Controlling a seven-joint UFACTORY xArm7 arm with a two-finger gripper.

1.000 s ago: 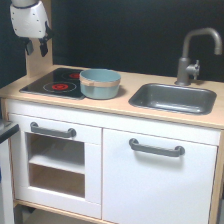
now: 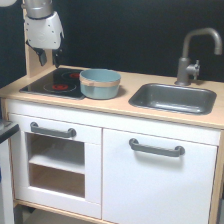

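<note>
My white gripper (image 2: 50, 58) hangs at the upper left, above the back left corner of a toy kitchen's wooden counter (image 2: 128, 92). Its dark fingers look spread, with nothing visible between them. To its right, a blue-grey pot (image 2: 100, 90) stands upright at the right side of the black stovetop (image 2: 50, 88), clear of the gripper. Red burner rings show on the stovetop.
A metal sink (image 2: 174, 98) with a tall faucet (image 2: 187, 62) fills the counter's right side. Below are white cabinet fronts with grey handles (image 2: 157, 148) and an open-looking oven compartment (image 2: 57, 165). Bare counter lies between pot and sink.
My gripper has moved right and slightly down, closer to the stovetop. The pot and the kitchen stand as before.
</note>
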